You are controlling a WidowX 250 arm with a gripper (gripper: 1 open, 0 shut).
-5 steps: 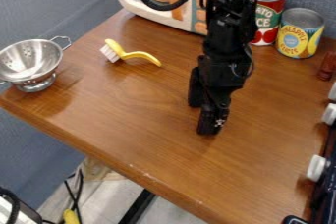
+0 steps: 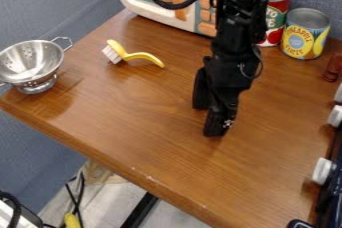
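Observation:
My gripper [image 2: 211, 104], black, hangs low over the middle of the wooden table [image 2: 147, 152], its fingers pointing down near the tabletop. Whether it is open or shut, and whether anything is between the fingers, I cannot tell. A yellow-handled brush [image 2: 144, 58] with white bristles lies to its upper left. At the table's left edge stands a steel colander [image 2: 30, 64].
A toy microwave [image 2: 171, 10] stands at the back, with a red can [image 2: 273, 20] and a yellow-labelled can [image 2: 305, 36] to its right. A red bottle [image 2: 333, 70] and a stove with white knobs [image 2: 323, 170] line the right edge.
The arm now stands slightly right of its position about a second ago. The other objects are unmoved.

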